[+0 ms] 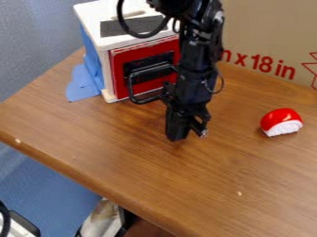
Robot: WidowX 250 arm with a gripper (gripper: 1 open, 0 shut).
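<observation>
My black gripper (188, 128) hangs low over the wooden table (136, 176), in front of a white toy oven (99, 18) with a red front (121, 87). Its fingers are small and dark, so I cannot tell whether they are open or shut. A red and white object (281, 120) lies at the right of the table, apart from the gripper.
A blue sheet (83, 85) lies by the oven's left side. A cardboard panel (272, 32) stands at the back. The front and middle of the table are clear. The table's left edge drops to a blue surface below.
</observation>
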